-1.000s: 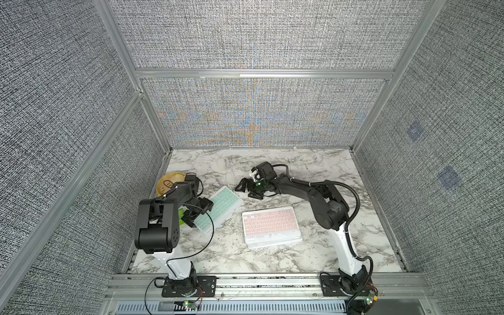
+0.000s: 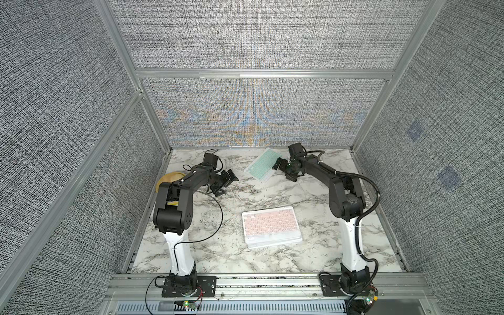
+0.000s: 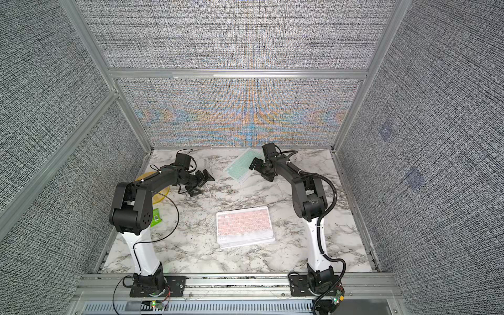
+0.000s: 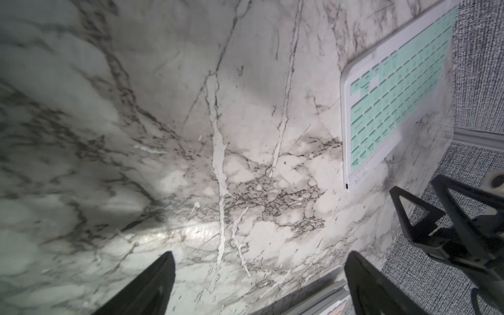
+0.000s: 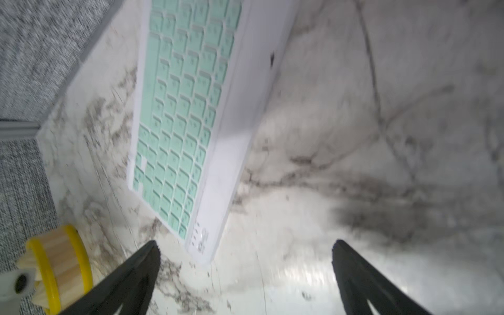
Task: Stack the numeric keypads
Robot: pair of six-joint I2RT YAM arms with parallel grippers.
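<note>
A white keyboard with green keys, the green keypad (image 2: 263, 164), lies slantwise on the table near the back wall. Closer to the front, a white keypad with pink keys, the pink keypad (image 2: 271, 224), lies flat; its front edge looks thick, as if more than one is piled there. My right gripper (image 2: 284, 171) is just right of the green keypad, apart from it, fingers spread in the right wrist view. My left gripper (image 2: 226, 184) hangs over bare table left of the green keypad, its fingers (image 4: 146, 286) wide apart and empty.
A yellow bowl (image 3: 161, 194) and a green packet (image 3: 156, 217) sit at the left, partly behind the left arm. The table between the grippers and the pink keypad is clear. The back wall stands close behind the green keypad.
The green keypad has gone from the left-middle of the table to the back centre. The left arm has moved toward the back and right; the right gripper has drawn back to the right.
</note>
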